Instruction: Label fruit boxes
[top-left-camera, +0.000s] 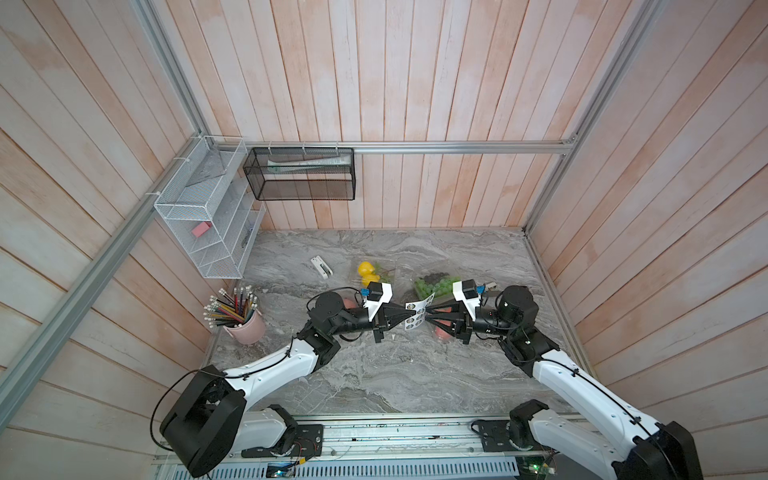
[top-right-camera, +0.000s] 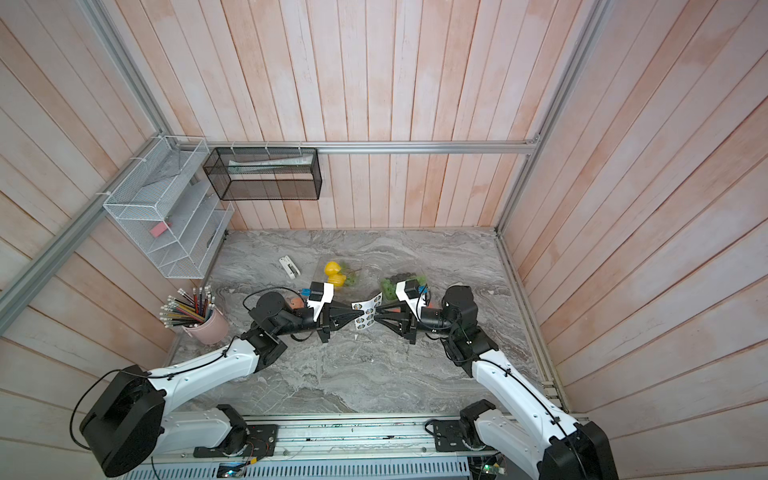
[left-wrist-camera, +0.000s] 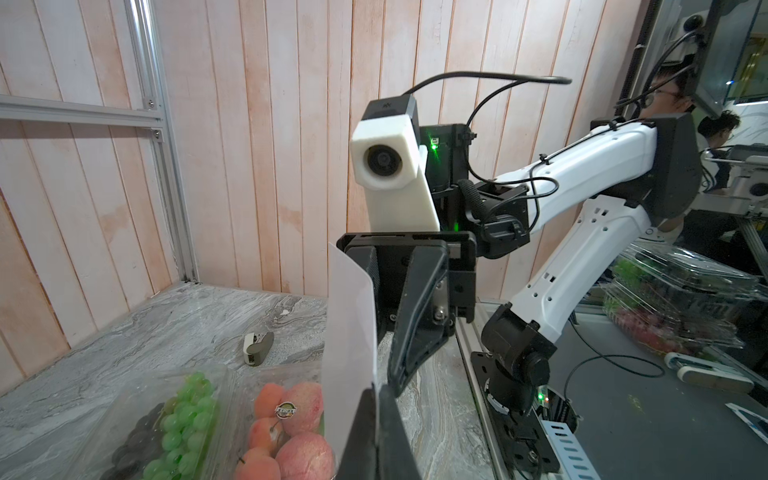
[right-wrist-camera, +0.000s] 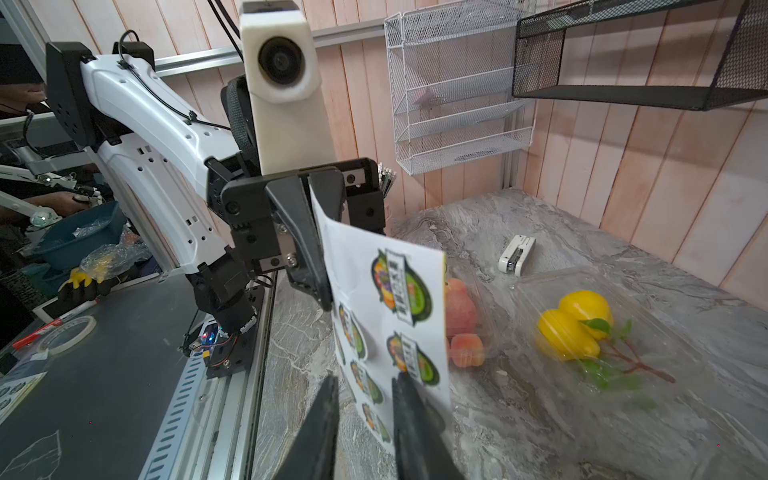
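A white sticker sheet (top-left-camera: 417, 312) printed with round fruit labels hangs upright from my left gripper, which is shut on its edge. My right gripper stands part open at the sheet's free side, its fingertips blurred in front of the labels (right-wrist-camera: 400, 286); whether they touch cannot be told. Clear fruit boxes lie behind: lemons (right-wrist-camera: 584, 328), peaches (left-wrist-camera: 305, 457), and grapes (left-wrist-camera: 181, 424).
A stapler (top-left-camera: 321, 266) lies at the back left. A pink pen cup (top-left-camera: 247, 328) stands left of my left arm. Wire shelves (top-left-camera: 204, 220) and a black basket (top-left-camera: 300, 188) hang on the walls. The front counter is clear.
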